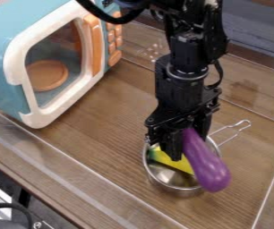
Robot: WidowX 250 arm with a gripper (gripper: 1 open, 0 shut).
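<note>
My black gripper point(178, 134) is shut on a purple eggplant point(208, 165), gripping its upper end as it hangs tilted over a metal pot point(164, 179) with a wire handle. Inside the pot, beneath the eggplant, a yellow object point(166, 160) shows, partly hidden by the eggplant and my fingers.
A toy microwave point(8, 54) in light blue and white, with an orange disc inside, stands at the back left. The wooden counter point(91, 148) is clear left of the pot. A dark cable lies at the lower left edge.
</note>
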